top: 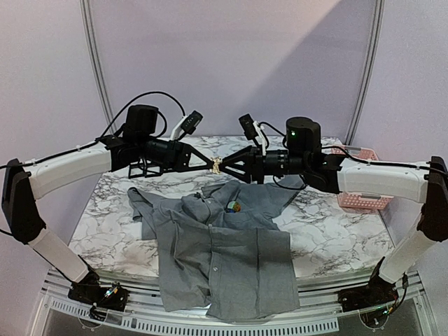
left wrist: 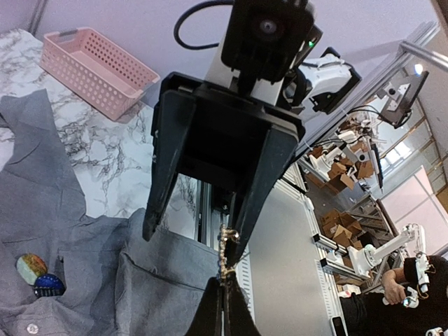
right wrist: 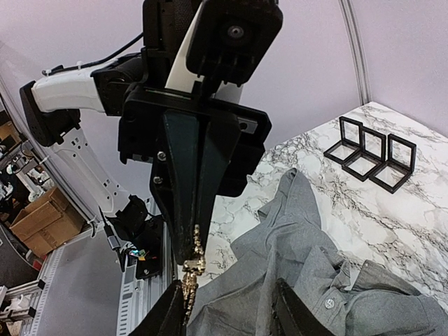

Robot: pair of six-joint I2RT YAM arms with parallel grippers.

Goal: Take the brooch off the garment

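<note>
A small gold, sparkly brooch (top: 217, 165) (left wrist: 225, 248) (right wrist: 193, 273) hangs in the air above the grey garment (top: 224, 266), between the two grippers. My left gripper (top: 210, 166) is shut at the brooch's edge, which sits at its fingertips in the left wrist view. My right gripper (top: 227, 165) reaches it from the other side; in the left wrist view its fingers stand around the brooch's far side, and whether they close on it is hard to see. The garment lies spread on the marble table, with small colourful round pieces (left wrist: 31, 269) on it.
A pink perforated basket (top: 364, 199) (left wrist: 98, 70) stands at the table's right. Black frame stands are at the back left, behind my left arm in the top view. Bare marble (top: 112, 224) flanks the garment.
</note>
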